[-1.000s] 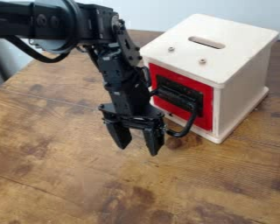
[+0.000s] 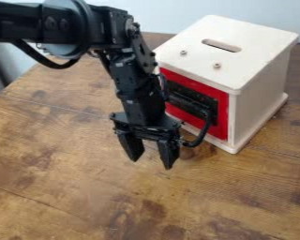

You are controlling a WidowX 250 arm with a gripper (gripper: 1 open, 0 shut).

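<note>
My black gripper [image 2: 149, 155] hangs point-down over the wooden table, its two fingers apart with nothing visible between them. It is in front of and left of a pale wooden box [image 2: 254, 89], which has a slot in its top and a red front panel [image 2: 178, 63] carrying a black fitting, partly hidden behind my arm.
The wooden table [image 2: 78, 197] is clear in front and to the left. A pale wall shows beyond the table's edge at the top left.
</note>
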